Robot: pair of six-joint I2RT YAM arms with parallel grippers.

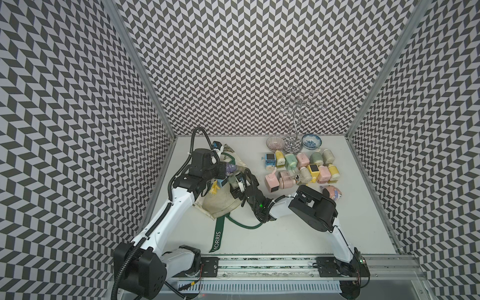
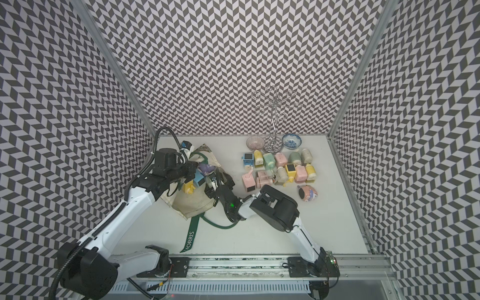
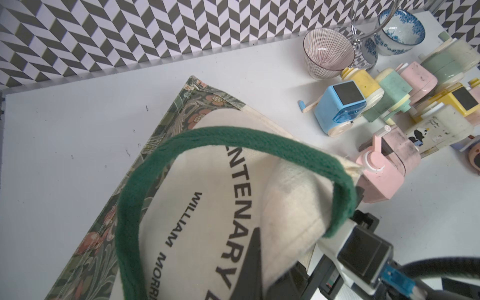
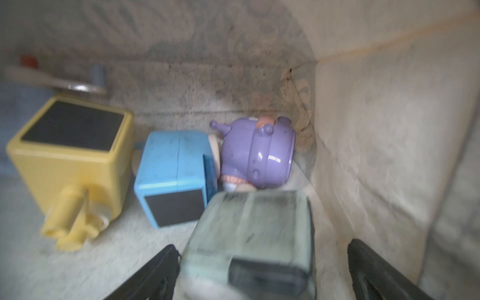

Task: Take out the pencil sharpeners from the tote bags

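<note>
The cream tote bag (image 1: 215, 206) lies open on the left of the table. At its rim my left gripper is shut, with bag cloth bunched between its dark fingers. My right gripper reaches inside the bag, fingers open. A grey-green sharpener (image 4: 255, 225) sits between its fingers, with a visible gap on the right side. Behind it in the bag are a purple teapot-shaped sharpener (image 4: 260, 150), a blue sharpener (image 4: 172, 170) and a yellow sharpener (image 4: 70, 155). Another blue shape is partly cut off at the far left.
Several sharpeners, including a pink one (image 1: 271, 182), stand grouped right of the bag. Behind them are a striped bowl (image 1: 275, 143), a blue-patterned bowl (image 1: 311, 141) and a metal stand (image 1: 293, 145). The green strap (image 1: 218, 235) trails toward the front. The table's right front is clear.
</note>
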